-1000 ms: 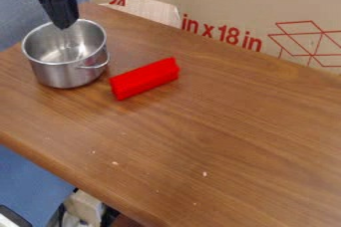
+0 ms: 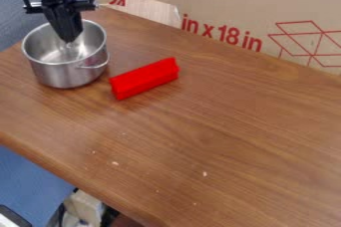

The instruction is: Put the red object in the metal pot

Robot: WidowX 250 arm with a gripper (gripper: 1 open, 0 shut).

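A red, roughly box-shaped object lies on its side on the wooden table, just right of the metal pot. The shiny metal pot stands upright near the table's left edge, with a thin wire handle on its right side. My black gripper points down over the pot's mouth, its tip at or just inside the rim. The red object is apart from it, down and to the right. Whether the fingers are parted is too small and dark to make out.
Behind the table stands a cardboard box with red print. A white piece sits at the back edge. The table's middle and right are bare. Dark and white hardware is at the bottom left.
My gripper has come down and slightly right, from above the pot's back rim to its mouth. The pot and red object have not moved.
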